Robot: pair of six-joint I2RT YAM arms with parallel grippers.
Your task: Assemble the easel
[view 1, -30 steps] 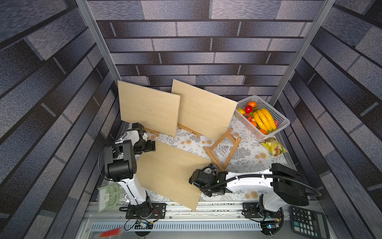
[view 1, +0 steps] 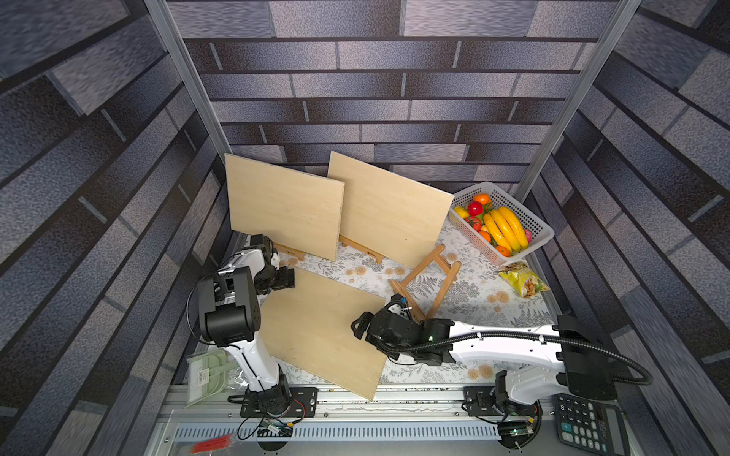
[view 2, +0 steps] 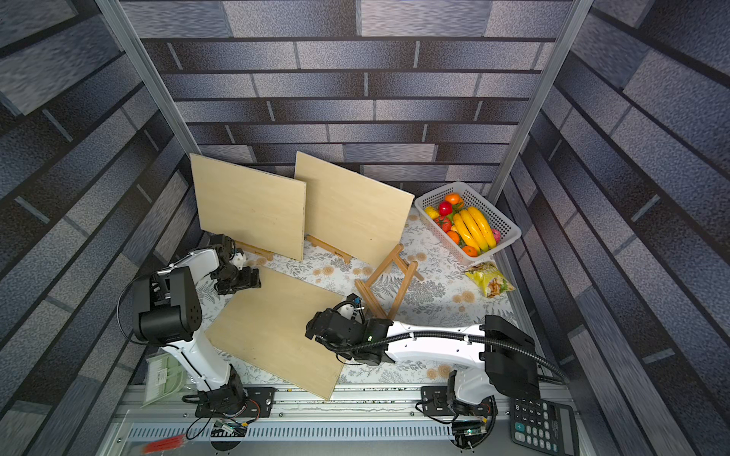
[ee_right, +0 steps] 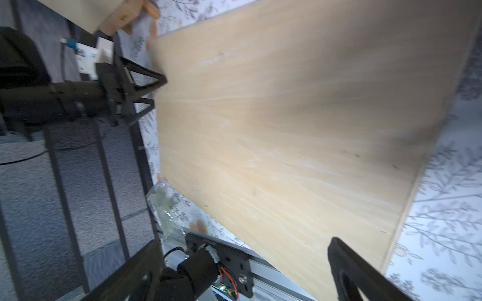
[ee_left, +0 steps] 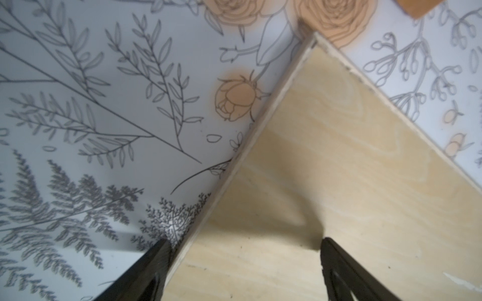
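Observation:
A bare wooden board lies flat on the patterned cloth in the front middle. Over its far left corner is my open left gripper; in the left wrist view, one fingertip lies off the board's edge and the other fingertip is over its face, nothing held. My right gripper is open above the board's right part, empty; the right wrist view shows the board's face between and beyond its fingers. A small wooden easel stands at the board's right. Behind, two boards lean upright on wooden easels.
At the back right, a grey basket holds toy fruit, with a yellow snack bag in front of it. A clear green container sits front left. Cloth right of the small easel is clear.
My right gripper has moved slightly left and farther back over the board, its arm lifting and turning. The left arm, the boards and the easels look almost unchanged.

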